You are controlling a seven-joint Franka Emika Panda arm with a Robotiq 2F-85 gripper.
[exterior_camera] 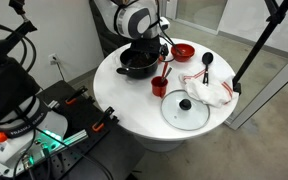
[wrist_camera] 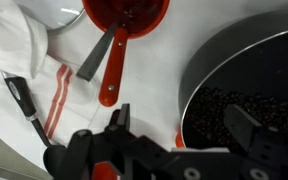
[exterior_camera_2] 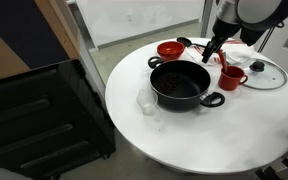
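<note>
My gripper [exterior_camera_2: 215, 51] hangs open above the table beside the black pot [exterior_camera_2: 187, 103], on the red mug's side. In the wrist view the two dark fingers stand wide apart, and the black pot's rim shows between them. Small dark grains [wrist_camera: 274, 112] cover the pot's bottom. A red mug [exterior_camera: 160, 88] holds utensils; two handles, one red [wrist_camera: 113, 72] and one dark, show in the wrist view. Past the pot lies a red bowl [exterior_camera_2: 170, 48].
A glass lid [exterior_camera: 185, 110] lies flat near the mug. A white towel [exterior_camera: 213, 90] with red stripes has a black ladle [exterior_camera: 207, 61] on it. Something clear [exterior_camera_2: 148, 103] sits beside the pot. The table's near part is bare.
</note>
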